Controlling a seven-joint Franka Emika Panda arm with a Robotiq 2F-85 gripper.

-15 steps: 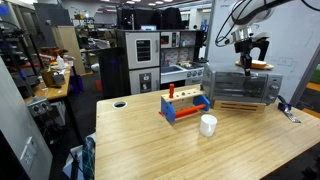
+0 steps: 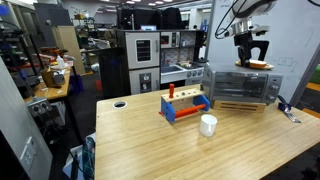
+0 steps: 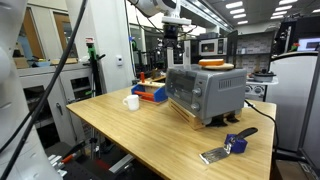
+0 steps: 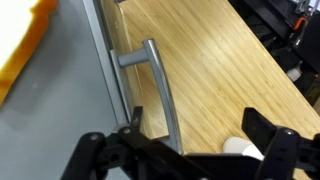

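My gripper is open, and nothing shows between its fingers. It hangs high over the front edge of the silver toaster oven (image 3: 207, 92), apart from it. Beneath, the wrist view shows the oven's curved bar handle (image 4: 166, 95) beside its grey top. An orange item (image 4: 22, 40) lies on that top at the left; in exterior view 2 it rests there as an orange-edged shape (image 3: 215, 63). A white mug (image 2: 208, 125) stands on the table in front of the oven, partly hidden by my right finger in the wrist view.
A blue rack-like holder with a red item (image 2: 171, 91) stands behind the mug. Beside the oven lie a spatula (image 3: 216, 155) and a blue object (image 3: 236, 143). The near and left parts of the wooden table (image 2: 150, 145) are clear.
The gripper has moved slightly up and to the right above the oven in exterior view 1. The mug, oven and other table items look unmoved.
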